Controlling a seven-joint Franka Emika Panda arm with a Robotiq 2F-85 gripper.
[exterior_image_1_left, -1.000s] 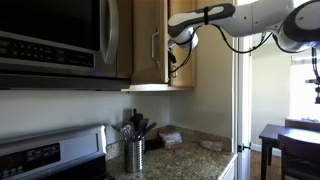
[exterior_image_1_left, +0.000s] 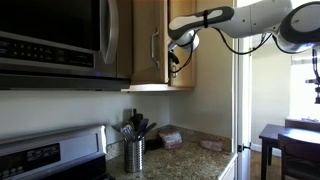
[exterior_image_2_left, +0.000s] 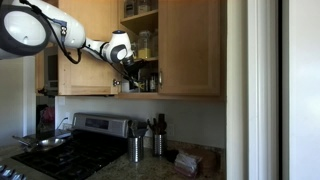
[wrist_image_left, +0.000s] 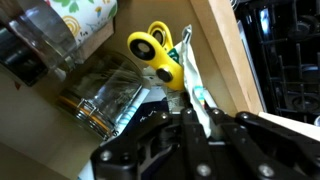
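My gripper is inside the open upper cabinet (exterior_image_2_left: 145, 22), near its lower shelf. In the wrist view its fingers are shut on a crinkled whitish plastic packet (wrist_image_left: 192, 72) with teal marks, which runs up from between the fingers. Beside the packet lies a yellow item with dark round parts (wrist_image_left: 157, 52); what it is cannot be made out. In exterior view 1 the cabinet door hides the gripper's tip, and in exterior view 2 the held packet is too small to tell.
Clear jars (wrist_image_left: 98, 95) crowd the shelf close to the gripper. The open cabinet door (exterior_image_2_left: 85, 70) hangs beside the arm. Below are the stove (exterior_image_2_left: 90, 150), a metal utensil holder (exterior_image_1_left: 135, 155) and a counter (exterior_image_1_left: 190, 160) with a bagged item (exterior_image_1_left: 171, 138).
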